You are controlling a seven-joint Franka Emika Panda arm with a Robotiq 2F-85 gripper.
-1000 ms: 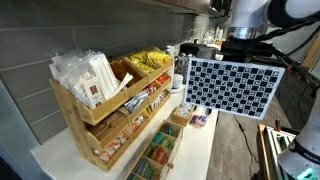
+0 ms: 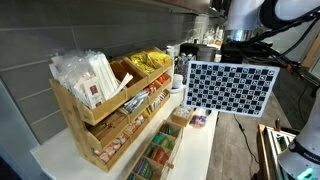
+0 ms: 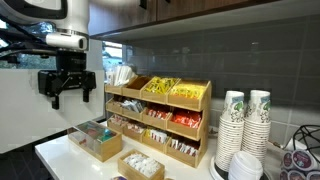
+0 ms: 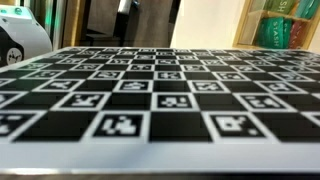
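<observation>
A black-and-white checkered board is up in the air above the right side of the white counter, in front of the arm in exterior view 1. Its patterned face spreads across the lower wrist view, where no fingers show. My gripper hangs at the left of exterior view 2 before a plain white surface. Its two dark sides look apart there, but how they meet the board is hidden, and whether they grip it cannot be made out.
A tiered wooden rack of packets lines the back wall. On the counter stand a divided wooden box, a smaller box with white items, and stacked paper cups. A colourful packet on the counter and the floor beyond its edge lie below the board in exterior view 1.
The board has shifted slightly, its right side now a little farther left and its lower edge a little higher in exterior view 1. The rack and boxes stay put.
</observation>
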